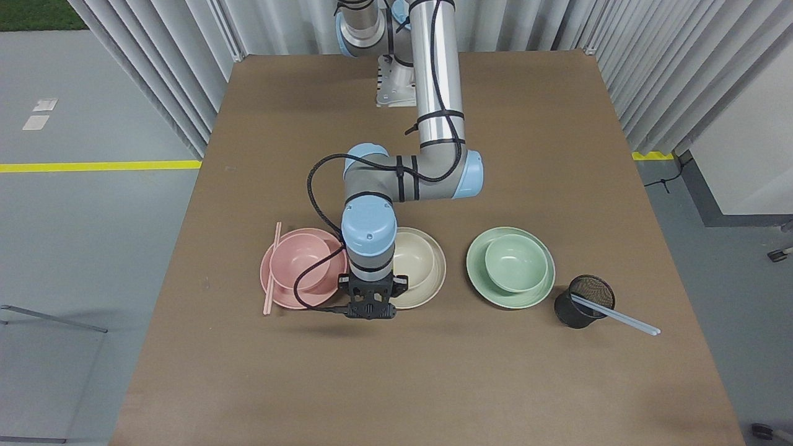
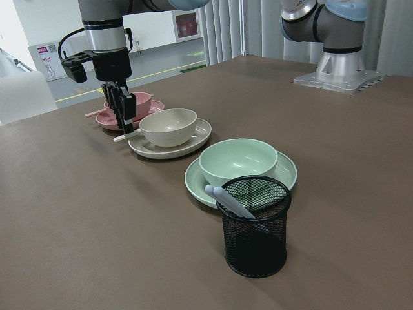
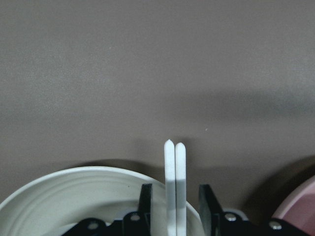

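Note:
My gripper stands open in the wrist view, a pair of white chopsticks (image 3: 180,172) between its two fingers with gaps on both sides. The chopsticks lie at the edge of a cream plate (image 3: 88,191); a cream bowl (image 2: 168,132) sits on that plate. In the front view the gripper's housing covers the chopsticks. A pink bowl (image 1: 297,256) on a pink plate (image 1: 312,297) is to the left, pink chopsticks (image 1: 269,291) along its left side.
A green bowl (image 1: 515,260) on a green plate (image 1: 511,298) is to the right, beside a black mesh cup (image 1: 572,312) holding pale chopsticks (image 1: 632,322). The front of the table (image 1: 416,386) is clear.

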